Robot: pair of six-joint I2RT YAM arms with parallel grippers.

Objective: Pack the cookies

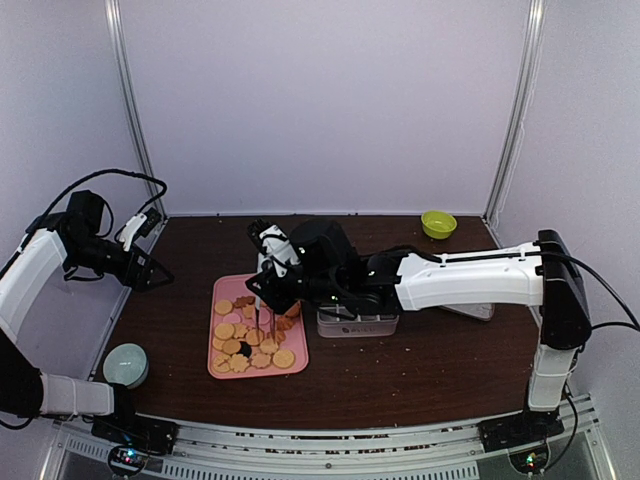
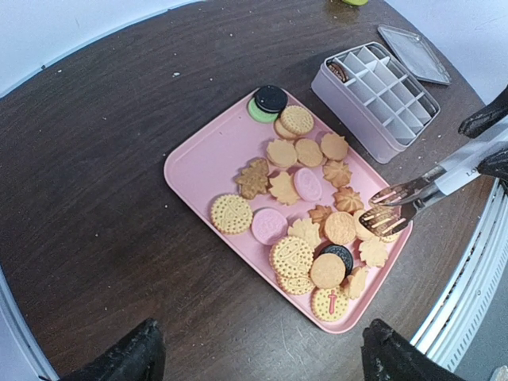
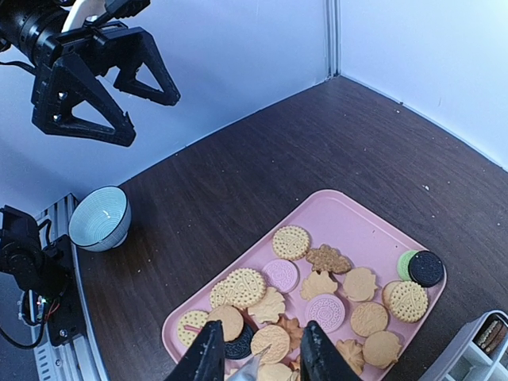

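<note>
A pink tray (image 1: 218, 367) (image 2: 187, 167) (image 3: 361, 208) holds many assorted cookies, round, flower-shaped and dark ones. My right gripper (image 1: 262, 300) is shut on metal tongs (image 2: 436, 178), whose slotted heads sit low over cookies at the tray's right part; whether a cookie is between them is unclear. A lidless divided box (image 1: 356, 326) (image 2: 361, 119) stands right of the tray, partly under the right arm, with a brown cookie in one compartment. My left gripper (image 1: 150, 272) is open and empty, raised at the left, away from the tray.
A light blue bowl (image 1: 125, 365) (image 3: 99, 222) stands at the front left, a green bowl (image 1: 439, 222) at the back right. A lid (image 2: 414, 55) lies beside the box. The table behind the tray and at the front right is clear.
</note>
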